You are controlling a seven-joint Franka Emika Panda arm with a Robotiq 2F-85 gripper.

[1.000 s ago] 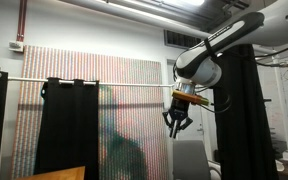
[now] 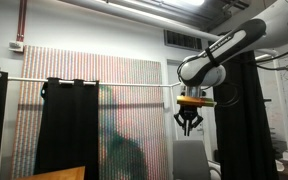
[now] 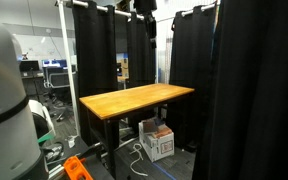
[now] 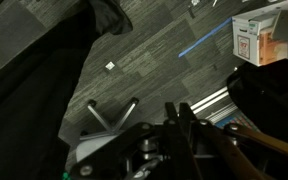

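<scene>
High in exterior view 1, my gripper [image 2: 188,128] hangs from the arm with its fingers pointing down, clear of any surface. Its dark fingertips stand close together at the lower part of the wrist view, where the gripper is seen over the floor. The fingers look nearly shut; only a narrow gap is between them. A wooden table [image 3: 134,99] fills the middle of exterior view 2, its top bare. Only a corner of the tabletop [image 2: 66,173] shows in exterior view 1.
On the floor beneath the table stands a white cardboard box [image 3: 156,142], also seen as a box [image 4: 254,38] in the wrist view. Black curtains [image 3: 193,50] hang behind the table. A grey chair [image 2: 191,160] stands below the gripper. Cables lie on the floor.
The gripper has swung from a tilted pose to pointing nearly straight down, its tips shifting right in exterior view 1. The forearm has shifted slightly. The surroundings look the same.
</scene>
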